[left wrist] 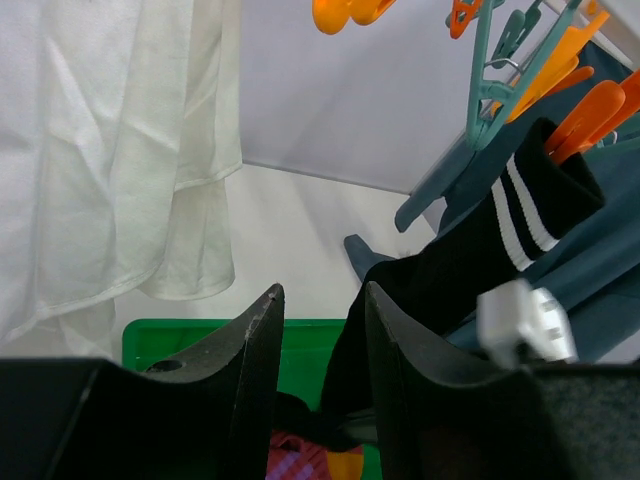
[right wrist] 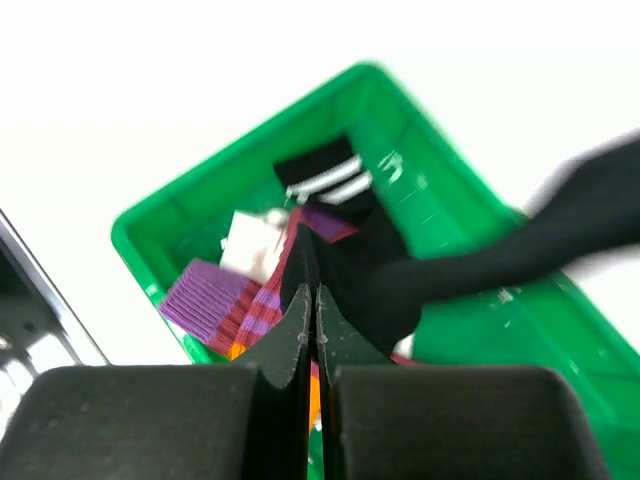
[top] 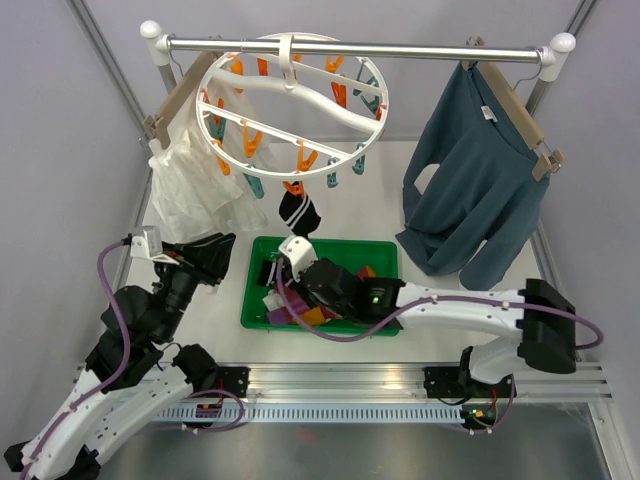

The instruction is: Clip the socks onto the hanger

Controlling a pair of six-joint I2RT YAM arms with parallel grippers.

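Observation:
The round white hanger [top: 290,105] with orange and teal clips hangs from the rail. A black sock with white stripes [left wrist: 500,225] hangs from an orange clip at its bottom. My left gripper faces it, part open, nothing seen between its fingers. My right gripper is shut over the green bin [right wrist: 180,180]; a black sock [right wrist: 370,290] passes at its fingertips, and I cannot tell if it is pinched. The bin holds striped, purple and orange socks.
A white garment [top: 195,190] hangs at left and a teal long-sleeved shirt [top: 465,180] at right. Bare table surrounds the bin.

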